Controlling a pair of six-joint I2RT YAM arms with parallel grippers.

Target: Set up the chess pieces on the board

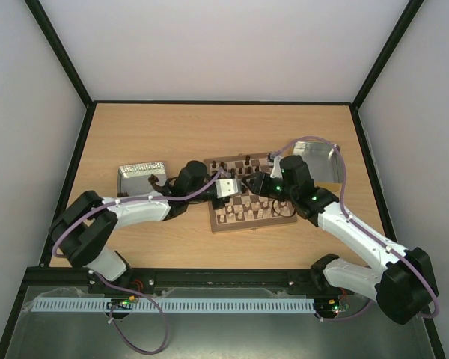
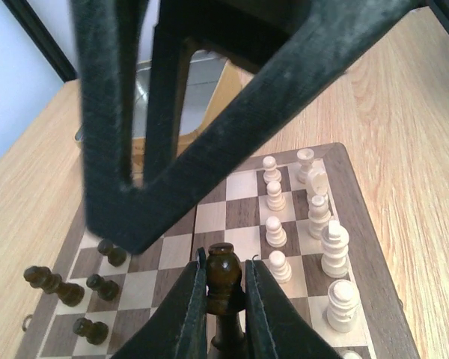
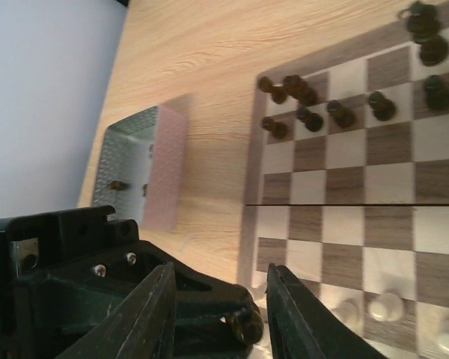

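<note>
The chessboard (image 1: 215, 224) holds light and dark pieces. My left gripper is shut on a dark chess piece (image 2: 224, 269), held over the board in the left wrist view. My right gripper is close by, part open in its own view, with a dark piece (image 3: 248, 326) visible beyond its fingers, at the left gripper's tip. In the top view both grippers meet above the board's middle, partly hiding it. White pieces (image 2: 334, 254) and dark pieces (image 3: 383, 106) stand at opposite sides.
Metal trays lie either side of the board: one (image 1: 137, 176) at left, one (image 1: 318, 161) at right. The wooden table (image 1: 157, 120) is clear behind the board.
</note>
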